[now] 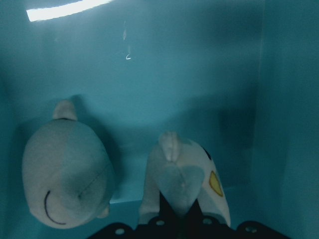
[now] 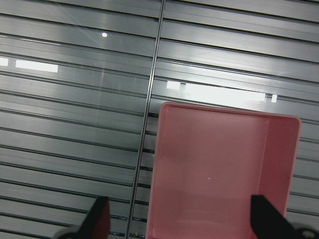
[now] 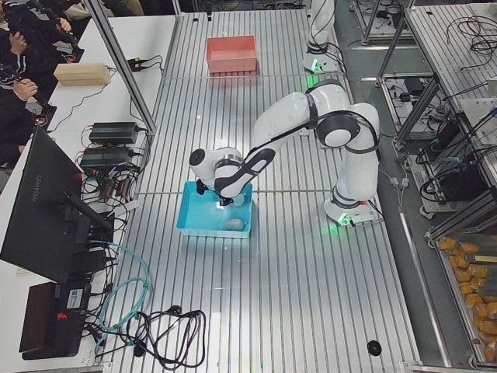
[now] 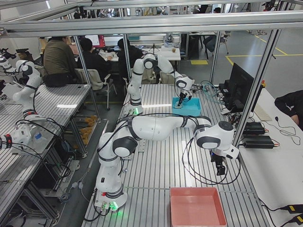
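Observation:
A blue bin (image 3: pixel 186 221) holds a pale plush toy (image 3: pixel 234 224), seen at the left of the left wrist view as a rounded plush (image 1: pixel 67 169). My left gripper is down in the bin, its fingers on a second plush toy (image 1: pixel 209 184) with a yellow patch; it appears shut on that toy. My right gripper (image 4: pixel 218 168) hangs above the table near the pink bin (image 4: pixel 198 206); in the right wrist view it stands open over that bin, which is empty, with nothing between its fingers.
A monitor (image 3: pixel 43 202), black power units (image 3: pixel 112 134) and loose cables line the left side in the camera left view. The slatted table (image 3: pixel 272 295) is clear between and around the bins apart from cables at the near left.

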